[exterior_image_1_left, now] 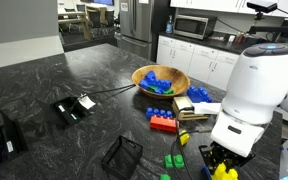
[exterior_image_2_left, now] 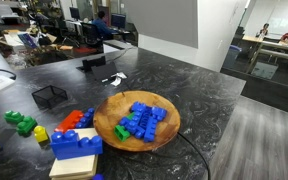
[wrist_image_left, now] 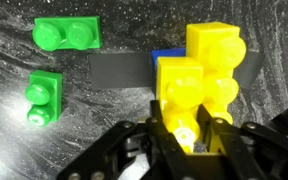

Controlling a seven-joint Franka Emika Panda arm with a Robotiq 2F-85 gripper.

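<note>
My gripper is shut on a yellow brick (wrist_image_left: 180, 82) in the wrist view. A second yellow brick (wrist_image_left: 213, 42) sits right against it, farther out to the right. A blue brick (wrist_image_left: 167, 53) partly shows behind and below the yellow ones; whether they touch it cannot be told. In exterior view 1 the yellow bricks (exterior_image_1_left: 225, 173) appear under the arm at the lower right, with most of the fingers hidden.
Two green bricks (wrist_image_left: 67, 33) (wrist_image_left: 44, 97) lie left of the gripper. A wooden bowl (exterior_image_2_left: 112, 107) holds several blue bricks. A red brick (exterior_image_1_left: 163, 124), a single yellow brick (exterior_image_1_left: 184, 138) and a black wire basket (exterior_image_1_left: 122, 157) also occupy the table. Open tabletop (exterior_image_1_left: 44, 75) stretches to the left.
</note>
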